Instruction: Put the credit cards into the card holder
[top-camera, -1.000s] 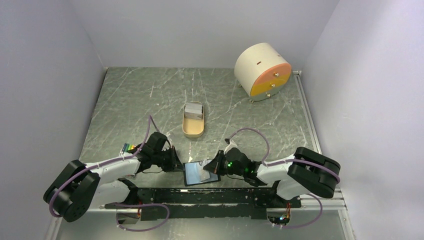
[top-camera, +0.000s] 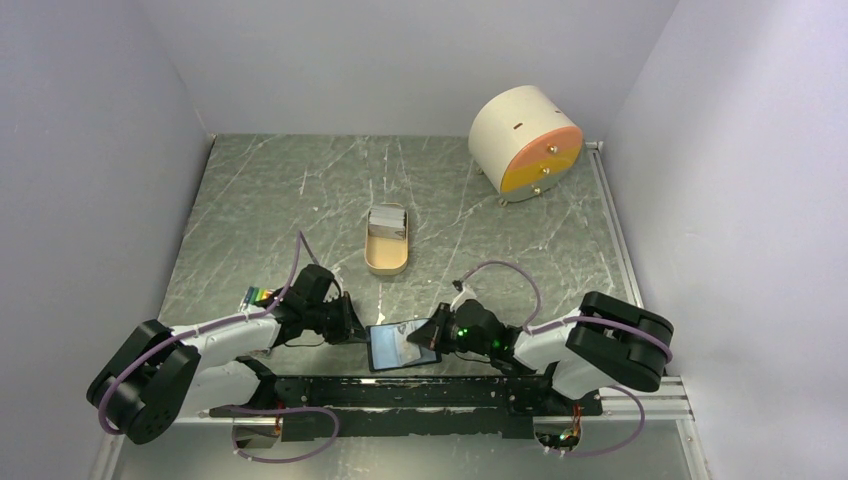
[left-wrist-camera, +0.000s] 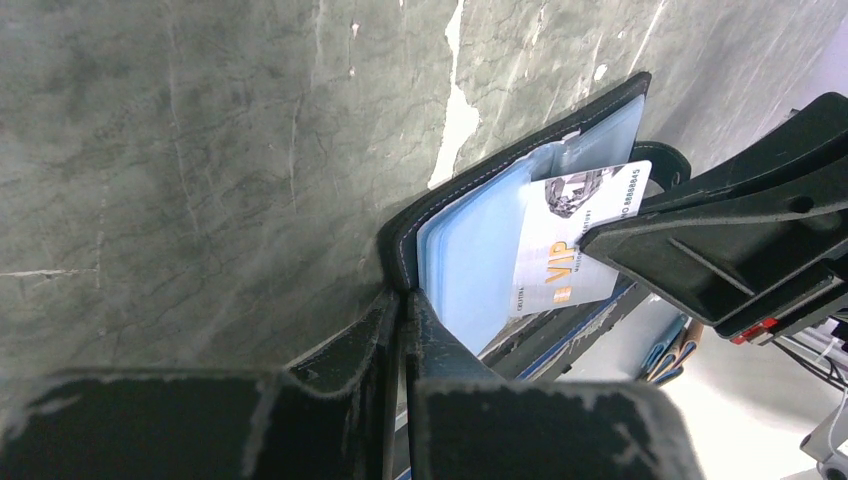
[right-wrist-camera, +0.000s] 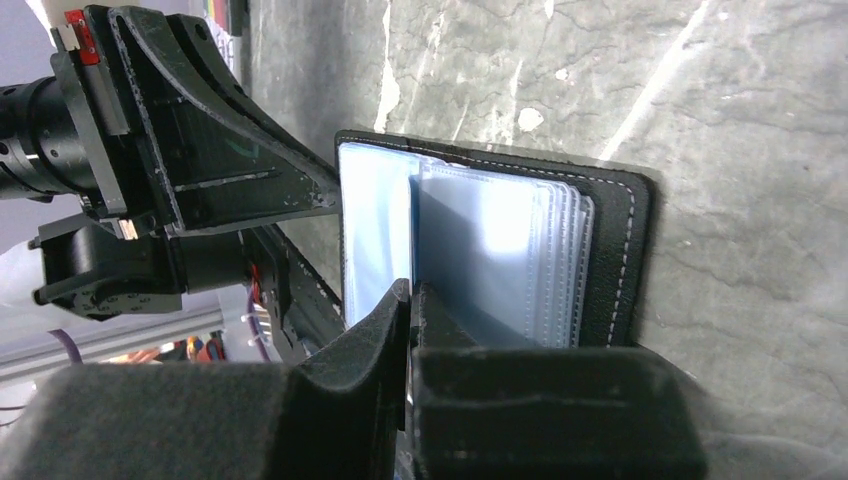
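The card holder (top-camera: 383, 348), a black-edged booklet with clear bluish sleeves, lies open at the table's front edge. My left gripper is shut on its left edge, near a corner. A white VIP card (left-wrist-camera: 572, 240) slants up over the sleeves, its lower edge close against them; whether it has entered one cannot be told. The card's far edge meets the tips of my right gripper, which is shut on it. From the right wrist, the card shows only as a thin upright line beside the sleeves (right-wrist-camera: 490, 240).
A tan tray (top-camera: 386, 255) with a stack of pale cards (top-camera: 388, 220) stands behind the holder. At the back right sits a cream drawer box (top-camera: 515, 135). Small coloured items (top-camera: 262, 296) lie behind the left arm. The rest of the table is clear.
My right arm's elbow has shifted slightly left. The left arm and holder have stayed put.
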